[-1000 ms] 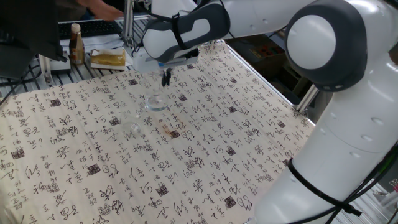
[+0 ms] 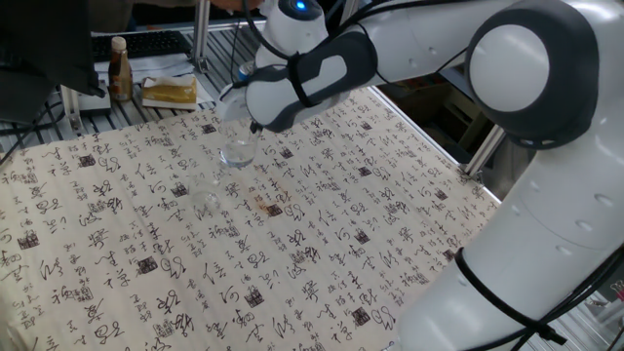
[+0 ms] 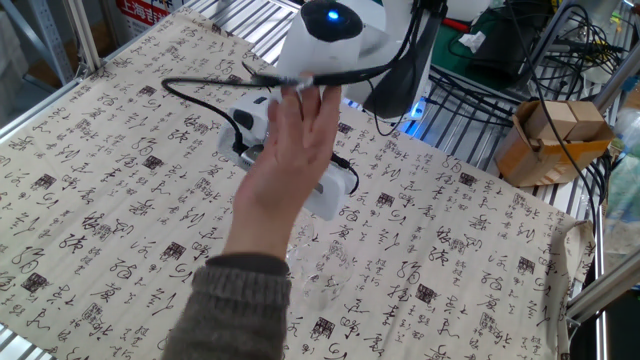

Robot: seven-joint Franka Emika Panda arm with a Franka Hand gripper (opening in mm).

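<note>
A clear glass [image 2: 237, 153] is held by my gripper over the patterned cloth in exterior view 1, its upper part close to the arm's white wrist. Only a dark tip of my gripper [image 2: 255, 127] shows, just right of the glass's upper part. The rest of the gripper is hidden behind the wrist, so I cannot tell how its fingers stand. Left of and nearer than this glass lies a second, faint transparent object [image 2: 206, 203]. In exterior view 2, a person's hand [image 3: 285, 165] covers much of the white wrist [image 3: 325, 197].
The calligraphy cloth [image 2: 117, 244] has wide free room in front. At the back left are a sauce bottle [image 2: 120, 70] and a yellow packet [image 2: 170, 93]. A cardboard box [image 3: 550, 145] sits at the right in exterior view 2. Loose black cables loop round the arm.
The arm's wrist has shifted right and turned, covering most of the gripper. The glass is slightly further left. A person's hand has moved rightward along the top edge, toward the arm.
</note>
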